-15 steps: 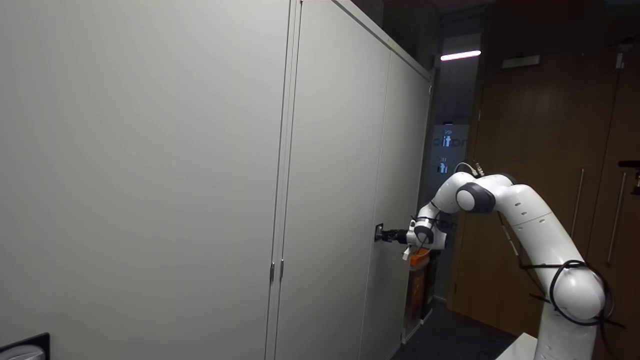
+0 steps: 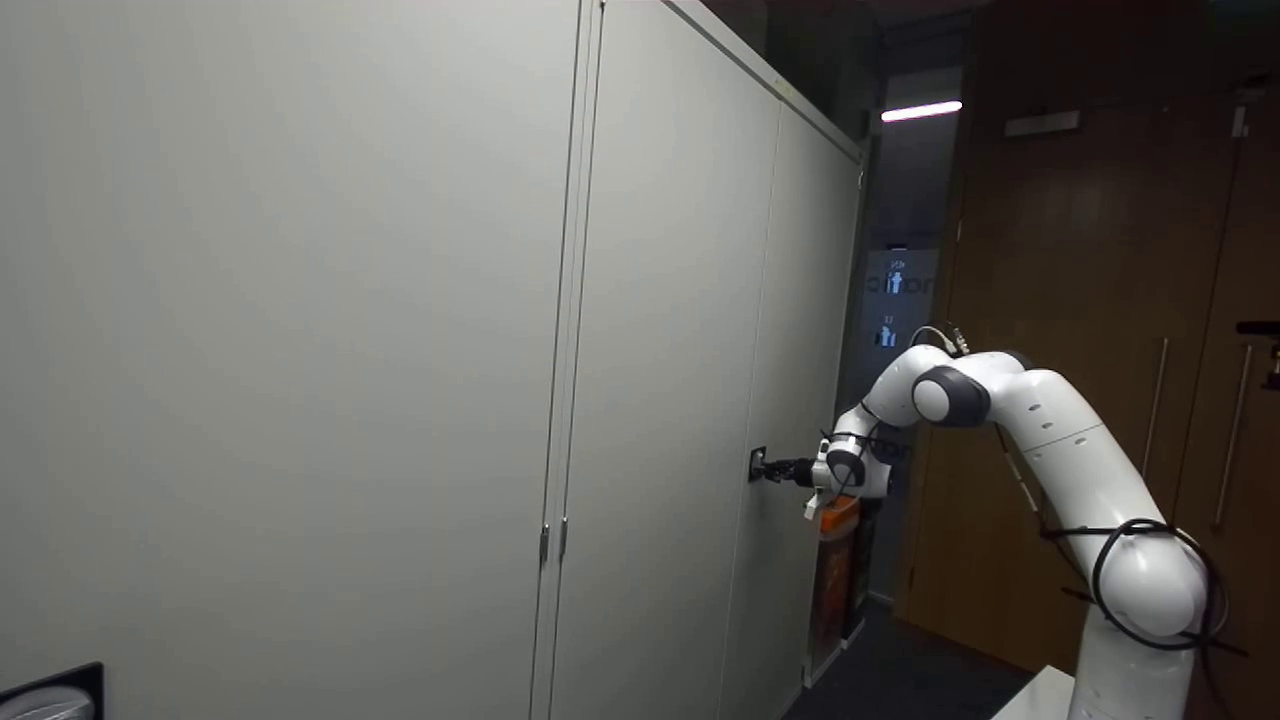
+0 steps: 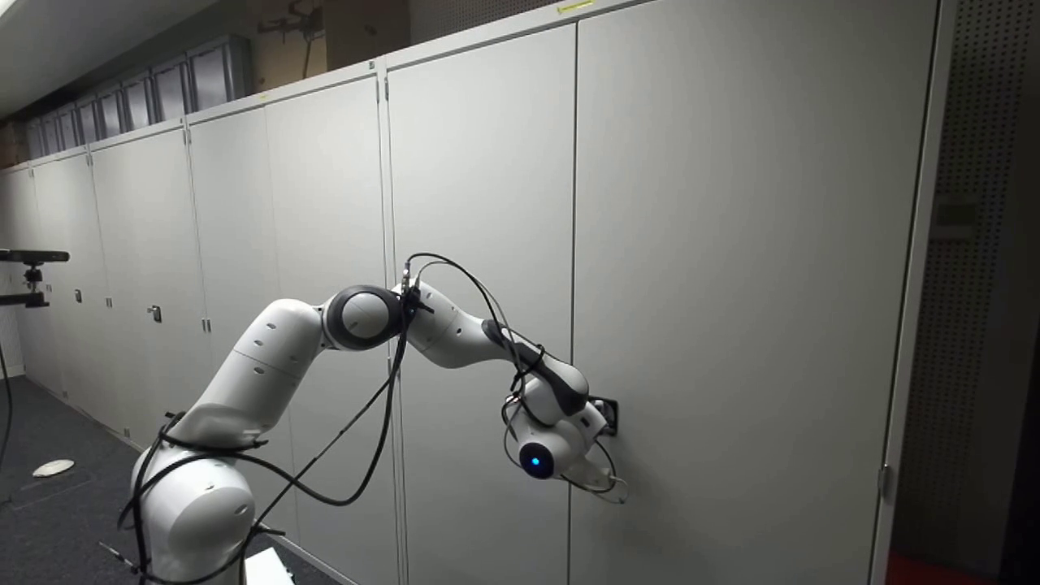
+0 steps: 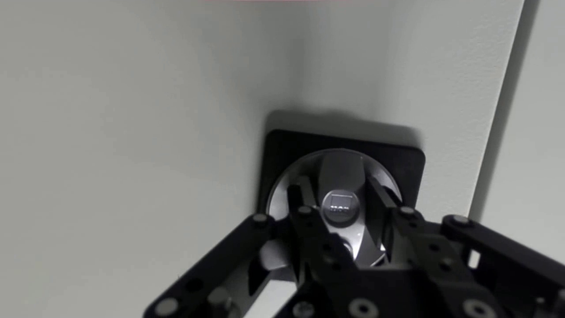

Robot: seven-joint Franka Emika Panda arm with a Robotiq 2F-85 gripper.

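Observation:
A silver turn handle (image 4: 341, 172) sits in a round metal dish on a square black plate (image 4: 347, 138), mounted on the grey cabinet door (image 4: 132, 132). My gripper reaches in from below in the wrist view. Its fingers (image 4: 378, 196) stand on either side of the handle, shut on it. The handle's lower part is hidden by the gripper. In exterior view 1 the gripper (image 2: 774, 468) meets the dark plate (image 2: 756, 464) near the seam between two doors. Exterior view 2 has the arm's wrist covering most of the plate (image 3: 606, 414). Both doors look closed.
The door seam (image 4: 500, 116) runs just right of the plate in the wrist view. Orange-topped bins (image 2: 840, 516) stand beyond the cabinet's end. Loose cables (image 3: 375, 458) hang along the arm. Dark floor (image 2: 924, 666) shows between the cabinet and the wooden doors (image 2: 1056, 360).
Hardly anything differs. The wrist and lower arm have shifted very slightly, while the gripper stays at the handle and the doors remain closed.

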